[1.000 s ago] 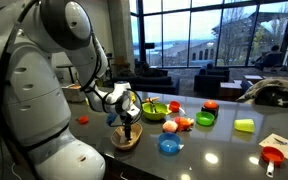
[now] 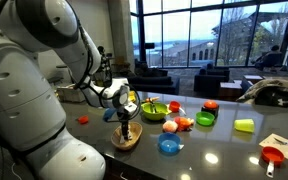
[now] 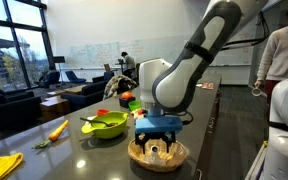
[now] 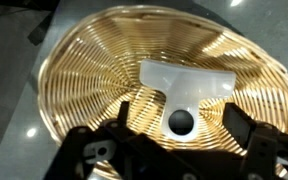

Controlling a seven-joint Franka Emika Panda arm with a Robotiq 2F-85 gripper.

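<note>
A white T-shaped plastic piece with a dark round end lies in the round wicker basket, its wide bar toward the top of the wrist view. My gripper is open above it, with one dark finger on each side of the narrow stem and a gap on both sides. In the second exterior view the gripper points down into the basket. From the first exterior view, the basket is seen below the arm, and the piece in it is hard to make out.
Beside the basket stands a blue bowl. Farther back are a green bowl, red and orange items and a yellow-green cup on its side. A red ladle lies at the right. Bare table lies between the blue bowl and ladle.
The arm and gripper are slightly farther to the left in the first exterior view than about a second ago. The basket and the other table items look unmoved.
</note>
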